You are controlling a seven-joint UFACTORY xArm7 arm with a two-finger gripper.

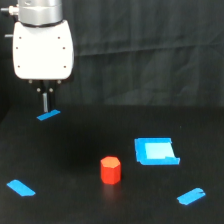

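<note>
A red block (110,170) with a six-sided top stands upright on the black table, right about the middle and toward the front. My gripper (45,106) hangs from the white arm at the upper left, well away from the block. Its slim fingers point down near a strip of blue tape (48,115). Whether they are apart or together is too small to tell, and no object shows between them. At the right, blue tape frames a pale square (158,150) on the table.
More blue tape strips lie at the front left (20,188) and front right (191,196). A dark curtain (140,50) closes off the back. The table around the red block is clear.
</note>
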